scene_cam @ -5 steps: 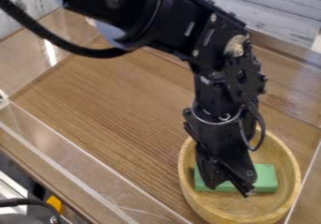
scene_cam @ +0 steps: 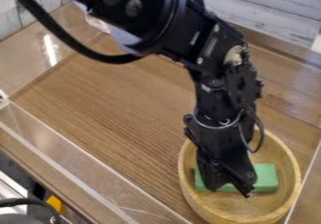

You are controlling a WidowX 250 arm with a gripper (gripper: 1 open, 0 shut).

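My black gripper (scene_cam: pixel 223 176) reaches down into a round wooden bowl (scene_cam: pixel 282 204) at the bottom right of the camera view. A green block (scene_cam: pixel 261 178) lies in the bowl, partly hidden behind the fingertips. The gripper looks shut; whether anything sits between its fingers is hidden.
The wooden table (scene_cam: pixel 94 115) is clear to the left of the bowl. Clear plastic walls edge it at the left and front, with a pale planked wall behind. A black cable runs at the bottom left.
My arm and gripper have shifted very slightly over the last second. The bowl and green block show no clear movement.
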